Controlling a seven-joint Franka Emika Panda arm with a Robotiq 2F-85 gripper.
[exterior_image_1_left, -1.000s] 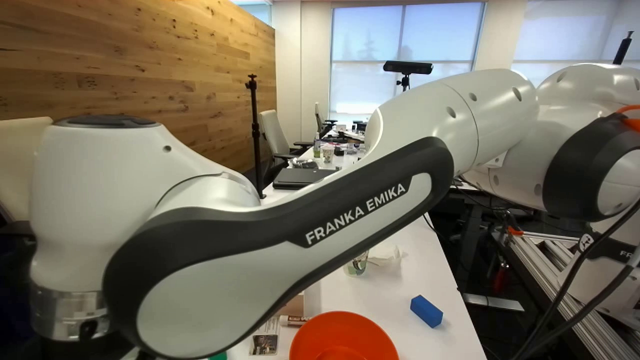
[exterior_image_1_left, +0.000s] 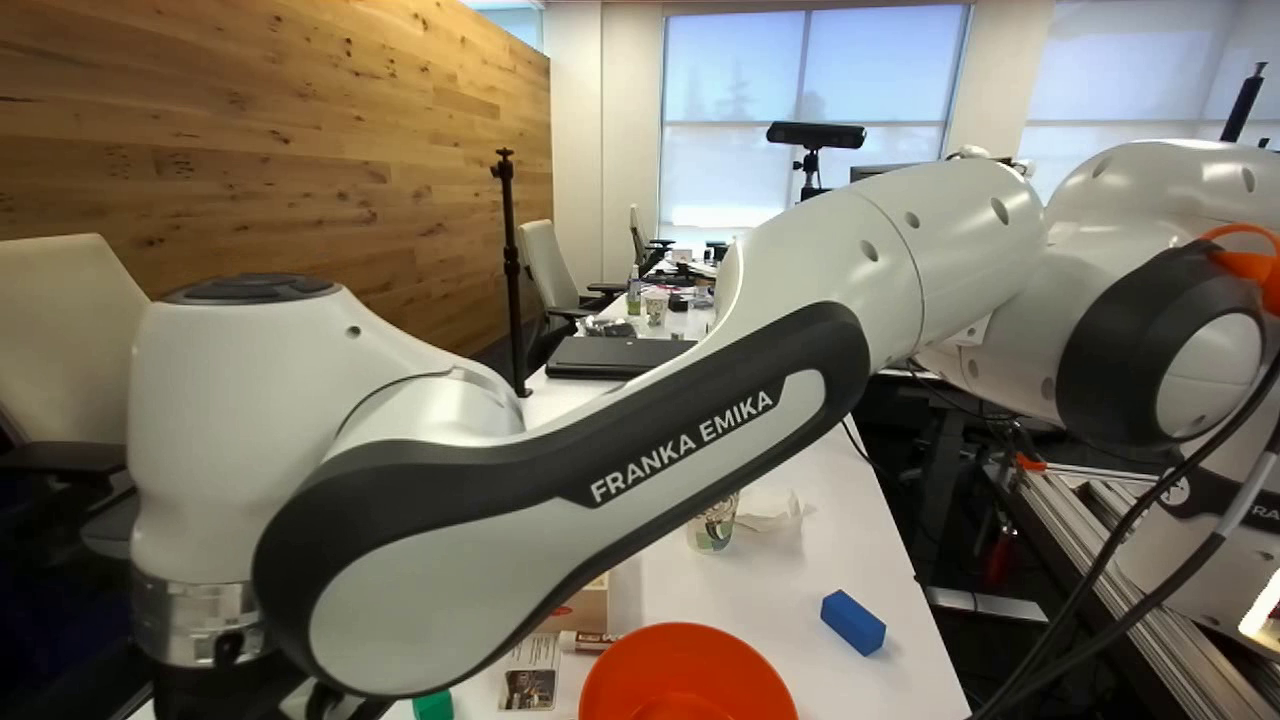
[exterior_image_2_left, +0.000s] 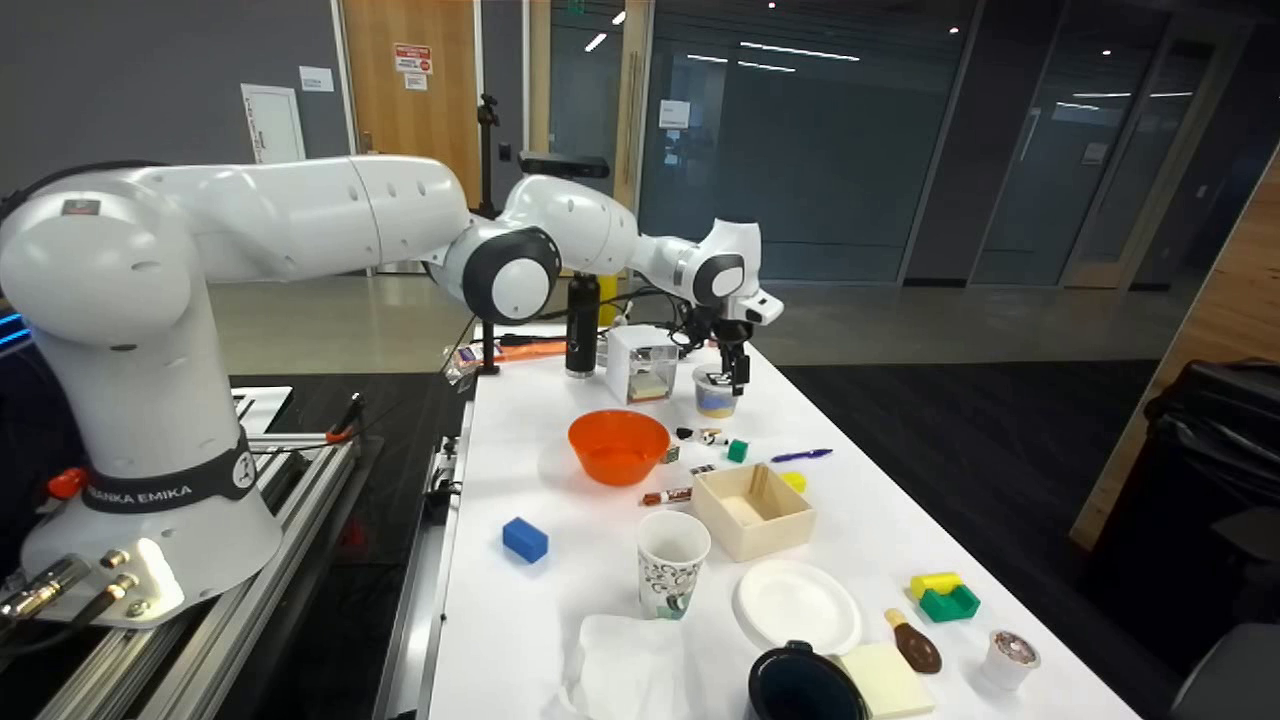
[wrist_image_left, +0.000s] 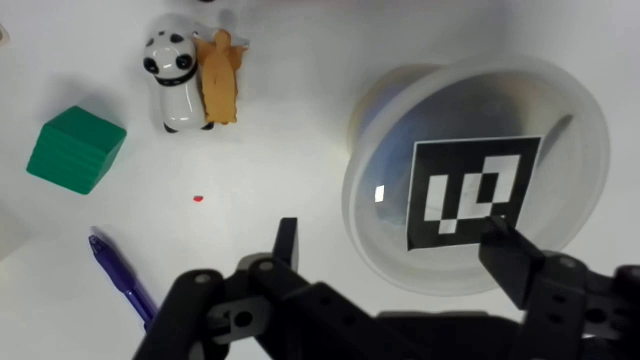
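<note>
In the wrist view, a round translucent tub (wrist_image_left: 375, 252) with a black-and-white square marker (wrist_image_left: 456, 153) on its lid fills the right side. My gripper is open: the left finger (wrist_image_left: 286, 240) shows over bare table left of the tub, and the right finger (wrist_image_left: 510, 258) overlaps the tub's lower right part. Nothing is visibly held. From exterior view 2, the gripper (exterior_image_2_left: 733, 370) appears right at the tub (exterior_image_2_left: 715, 398) near the table's far end; whether they touch I cannot tell. Exterior view 1 leaves the fingertips out of sight.
Near the tub lie a panda figurine (wrist_image_left: 180, 99), a brown figurine (wrist_image_left: 220, 84), a green block (wrist_image_left: 77, 150) and a purple pen (wrist_image_left: 123, 279). A clear-fronted white box (exterior_image_2_left: 624, 360) stands beside it. An orange bowl (exterior_image_2_left: 618, 450) and wooden box (exterior_image_2_left: 756, 528) sit closer to the camera.
In exterior view 1 the arm has shifted: its wrist end sits further right and lower, while the upper links have moved left. The bowl and blue block have stayed put.
</note>
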